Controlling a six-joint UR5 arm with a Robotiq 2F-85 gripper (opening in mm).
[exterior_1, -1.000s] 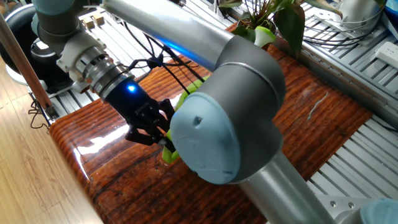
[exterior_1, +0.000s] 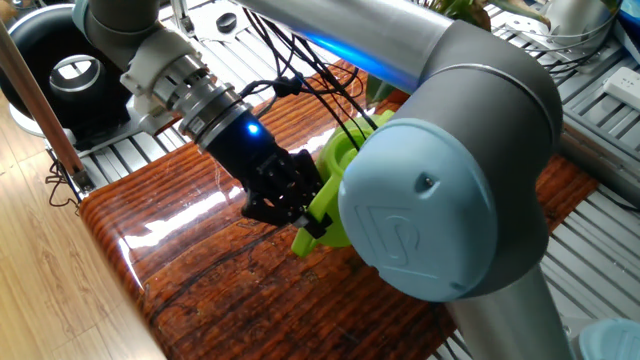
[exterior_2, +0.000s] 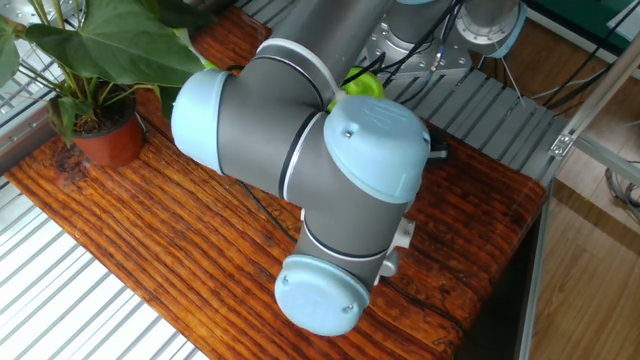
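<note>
A bright green vessel, apparently a watering can, is partly hidden behind the blue-capped elbow of my arm in exterior view 1. My black gripper is shut on its green handle, which slants down to the left over the table. In exterior view 2 the arm covers nearly all of it; a green piece of the watering can shows behind the joints. The gripper's fingers are hidden there. Whether the vessel's base touches the table cannot be seen.
A potted plant with big leaves stands at a table corner, close to my arm's blue-capped joint. Black cables hang by the arm. The glossy wooden table is bare at its near left in exterior view 1.
In exterior view 1 my gripper and the green vessel have moved together to the right. The elbow has swung right and now covers the plant's base and the green piece seen beside it earlier.
</note>
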